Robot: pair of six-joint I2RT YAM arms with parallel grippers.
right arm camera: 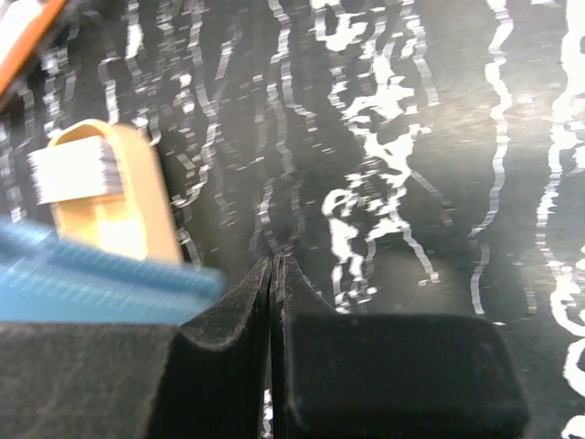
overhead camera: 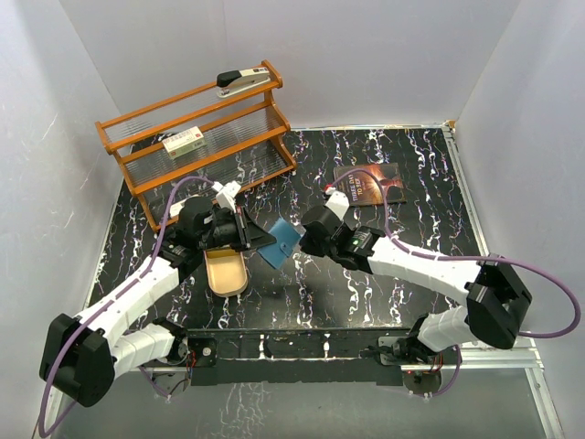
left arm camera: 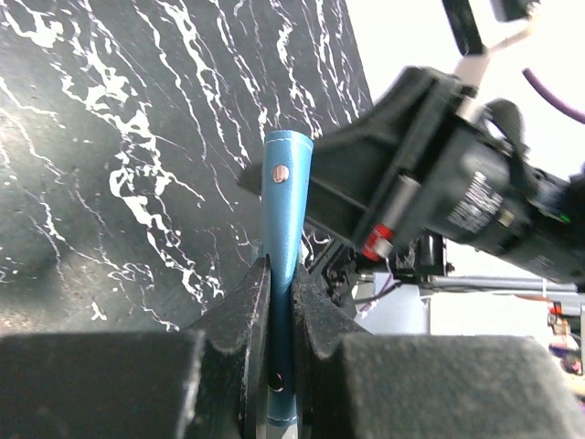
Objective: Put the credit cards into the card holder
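Observation:
My left gripper is shut on the blue card holder (left arm camera: 285, 183), gripping it by one side. In the top view the holder (overhead camera: 280, 243) hangs above the table's middle, between both arms. My right gripper (overhead camera: 303, 241) is just right of it. Its fingers are closed together, and nothing is between them in the right wrist view, where my right gripper is seen up close. A blurred part of the card holder (right arm camera: 101, 279) lies outside those fingers, to the left. The holder's snap button (left arm camera: 281, 173) faces the left wrist camera. White cards (right arm camera: 75, 170) stand in a tan box.
The tan box (overhead camera: 239, 285) sits below my left gripper. A wooden shelf rack (overhead camera: 137, 187) holds a stapler (overhead camera: 241, 82) and a small carton (overhead camera: 184, 142). A dark book (overhead camera: 370, 185) lies at the back right. The front middle of the table is clear.

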